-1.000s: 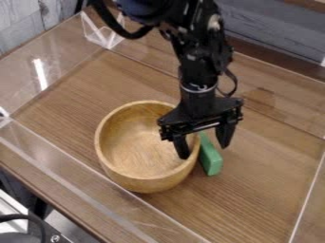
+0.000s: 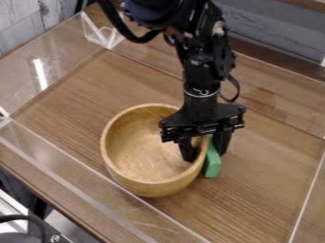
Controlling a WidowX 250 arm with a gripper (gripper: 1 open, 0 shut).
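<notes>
My black gripper (image 2: 203,144) is lowered over the right rim of a tan bowl (image 2: 146,166), its fingers around a green block (image 2: 212,165) that lies just outside the bowl on the wooden table. The fingers partly hide the block's upper end. Whether they are closed on it I cannot tell.
The wooden table (image 2: 89,104) is mostly clear to the left and right of the bowl. Clear plastic pieces stand at the table's left edges, and a grey wall shows at the back.
Since a second ago my gripper has drawn its fingers inward and down around the block's upper end.
</notes>
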